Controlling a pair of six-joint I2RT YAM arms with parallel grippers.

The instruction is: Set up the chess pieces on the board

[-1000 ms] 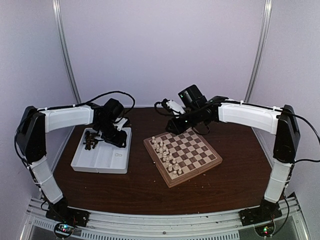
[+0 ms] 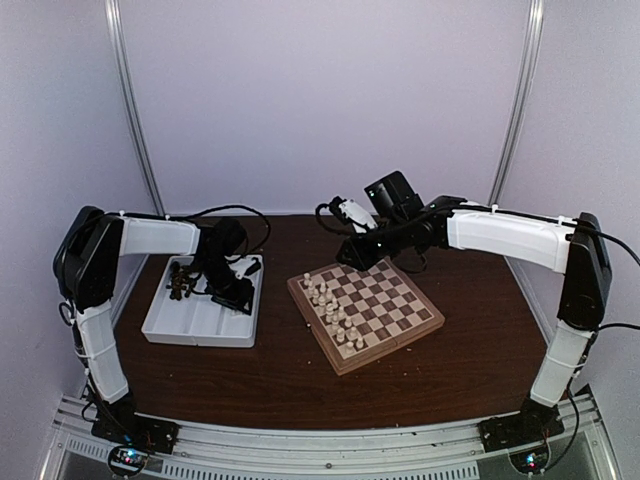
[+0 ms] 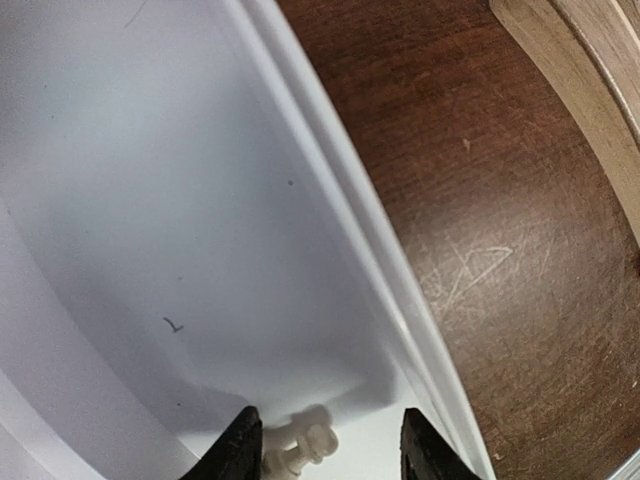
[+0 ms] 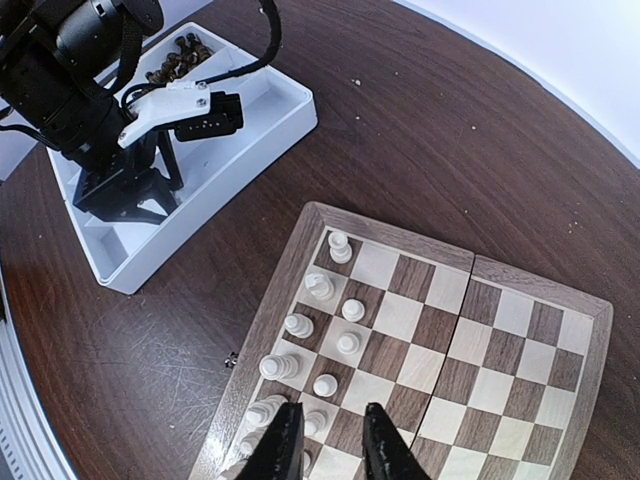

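Observation:
My left gripper is low in the white tray (image 2: 200,332), open, with a white piece (image 3: 290,459) lying between or just below its fingers. Dark pieces (image 4: 175,62) are heaped at the tray's back. The chessboard (image 2: 385,310) carries white pieces along its left side, among them a pawn (image 4: 348,342) and taller back-row pieces (image 4: 279,366). My right gripper hangs over the board, fingers apart, with nothing seen held between them.
The dark wooden table (image 2: 220,385) is clear in front and between tray and board. Pale walls stand at the back and sides.
My left gripper has moved down and toward the front inside the tray. The right arm shifted slightly right.

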